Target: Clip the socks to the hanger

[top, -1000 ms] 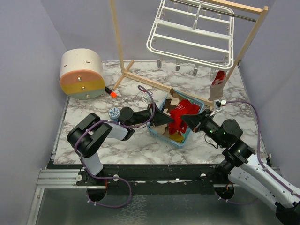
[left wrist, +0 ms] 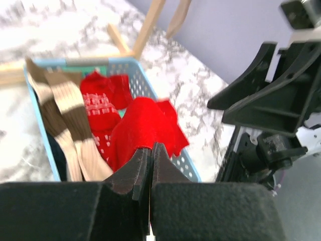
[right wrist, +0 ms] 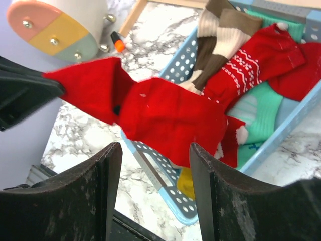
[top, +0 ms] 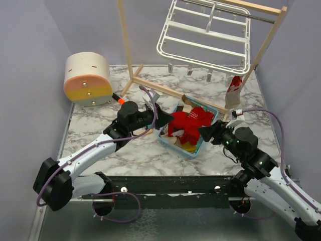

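Observation:
My left gripper (top: 169,118) is shut on one end of a red sock (right wrist: 175,118). In the right wrist view the sock stretches sideways from those fingers, its far part over the basket (right wrist: 260,154). Beyond the left fingertips, the left wrist view shows the sock's red cloth (left wrist: 143,125). Right of the basket, my right gripper stands open; the sock lies beyond its fingertips, and nothing seems gripped. In the top view the white hanger (top: 205,31) is at the back, clips along its lower edge; a red-and-white sock (top: 233,94) hangs at its right corner.
More socks lie in the basket, among them a brown-and-beige sock (left wrist: 70,98) and a green sock (right wrist: 263,103). A wooden frame (top: 159,88) runs behind it. A white drum (top: 86,70) stands at the back left. The marble table is bare at front.
The left gripper has moved left and upward in the top view, drawing red cloth across the basket. My right gripper has opened and backed off slightly from the red cloth.

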